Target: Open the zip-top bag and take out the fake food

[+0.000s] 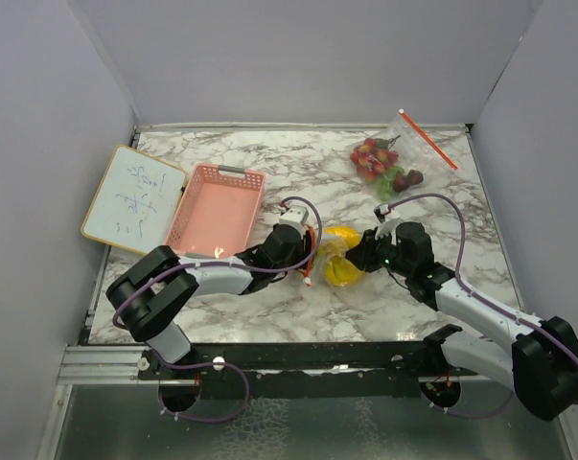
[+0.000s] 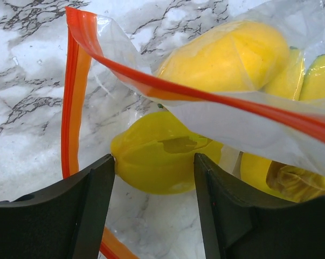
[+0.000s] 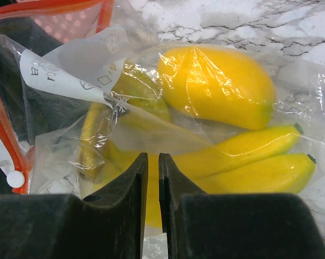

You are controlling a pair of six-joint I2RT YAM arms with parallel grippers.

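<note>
The zip top bag [image 1: 335, 251] lies open toward the left, its orange zipper [image 2: 70, 124] visible, holding a yellow mango [image 2: 221, 54], bananas [image 3: 248, 175] and more yellow fruit. My left gripper is part open at the bag mouth, its fingertips over a yellow lemon-like fruit [image 2: 157, 178]; whether they touch it is unclear. My right gripper has its fingertips close together over the bag and bananas; whether film is between them cannot be told.
A pink basket [image 1: 252, 192] stands back left beside a whiteboard [image 1: 135, 201]. A second bag [image 1: 413, 153] with grapes and other fruit lies at the back right. The back middle of the marble table is clear.
</note>
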